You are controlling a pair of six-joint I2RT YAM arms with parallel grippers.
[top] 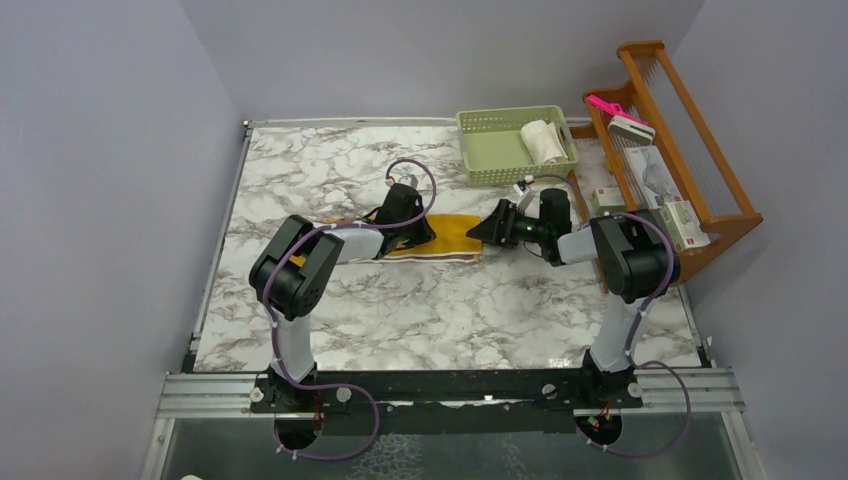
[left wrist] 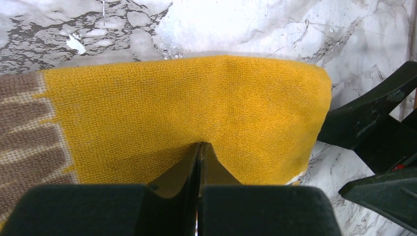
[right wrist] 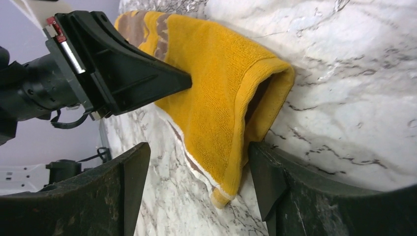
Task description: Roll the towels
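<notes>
A folded yellow towel with brown patches (top: 455, 235) (left wrist: 123, 108) (right wrist: 211, 88) lies lengthwise on the marble table. My left gripper (top: 418, 236) is shut, pressed on the towel's yellow part. My right gripper (top: 488, 228) is at the towel's right end, its fingers apart, one beside the folded edge, which stands slightly raised. I cannot see that it grasps the cloth.
A green basket (top: 490, 150) holding a rolled white towel (top: 542, 142) stands behind the grippers. A wooden rack (top: 680, 120) with small items is on the right. The table's front is clear.
</notes>
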